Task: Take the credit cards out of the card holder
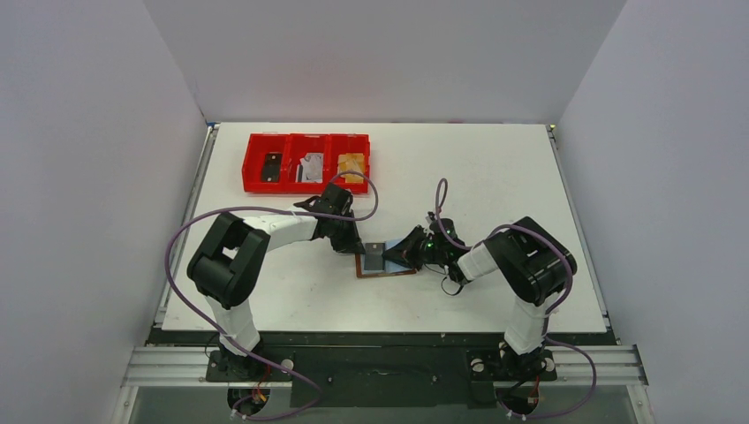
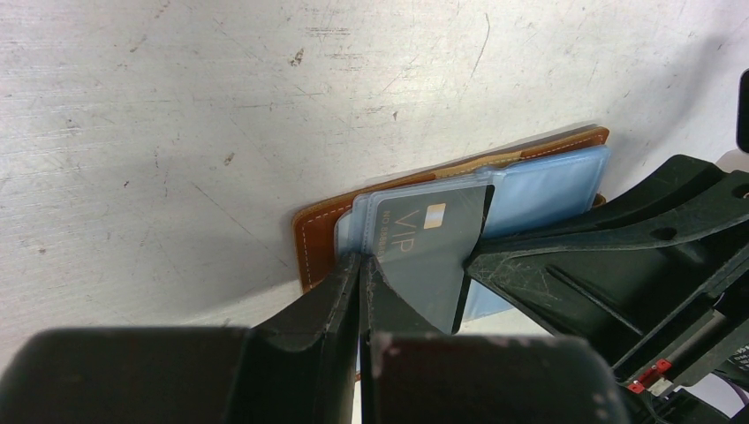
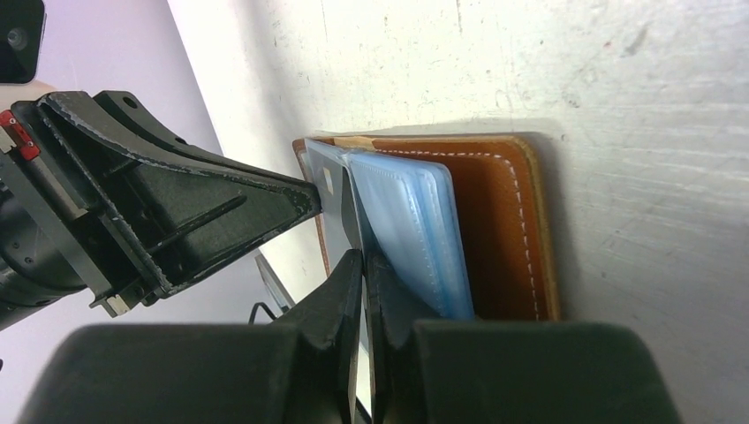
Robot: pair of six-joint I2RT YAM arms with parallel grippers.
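An open brown card holder (image 1: 383, 275) with clear bluish sleeves (image 2: 548, 190) lies on the white table. Its left sleeve shows a grey card marked VIP (image 2: 424, 231). In the left wrist view, the tips of my left gripper are shut at that sleeve's left edge; whether they pinch the plastic cannot be made out. My right gripper is also shut, low at the dark edge of the VIP card near the holder's middle. Nothing clearly shows between its fingers. Both grippers hide part of the holder.
A red three-compartment tray (image 1: 286, 159) stands at the back left. It holds dark, white and yellowish items, one kind in each compartment. Open table lies to the right and in front, and the two grippers are close together over the holder.
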